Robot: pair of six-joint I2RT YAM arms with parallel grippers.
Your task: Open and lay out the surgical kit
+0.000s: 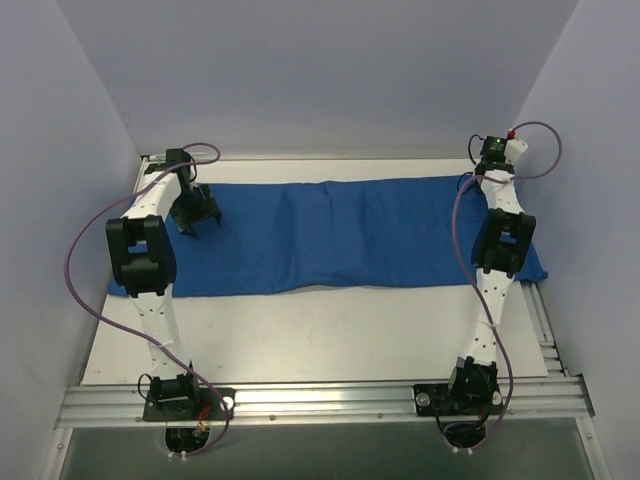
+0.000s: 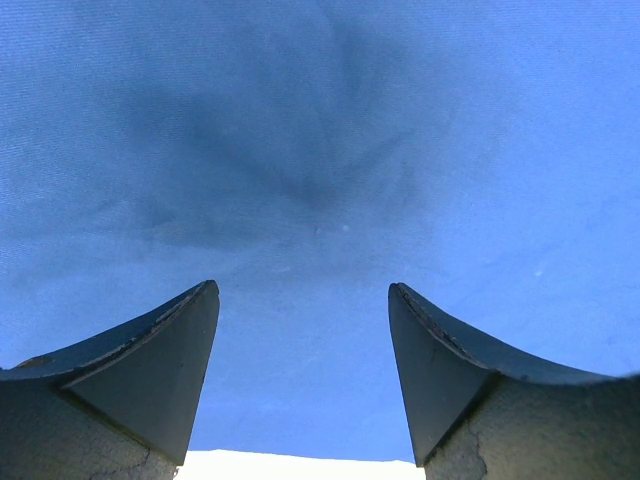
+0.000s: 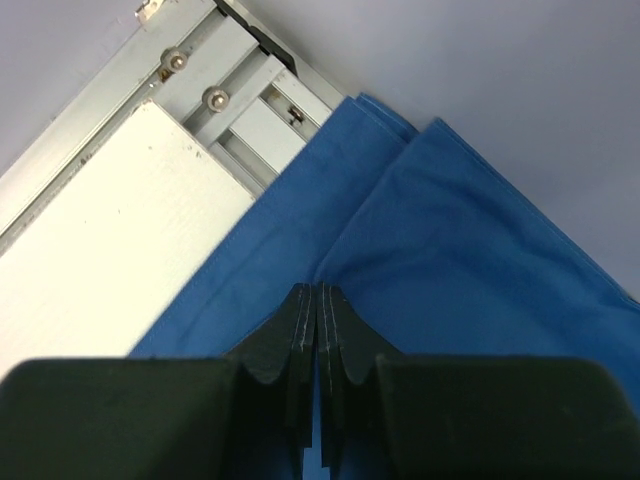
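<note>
A blue cloth (image 1: 250,240) lies spread across most of the white table, with folds near its middle. Over its left part, my left gripper (image 1: 200,212) hangs open; in the left wrist view its fingers (image 2: 140,370) stand apart with only flat cloth beneath and nothing between them. At the back right corner my right gripper is shut over the cloth's doubled edge; whether any cloth is caught between its fingertips I cannot tell. No instruments are visible.
Bare white table (image 1: 320,335) shows along the front and in a thin strip at the back. Metal rails (image 1: 320,395) edge the table, and grey walls stand close on both sides and behind.
</note>
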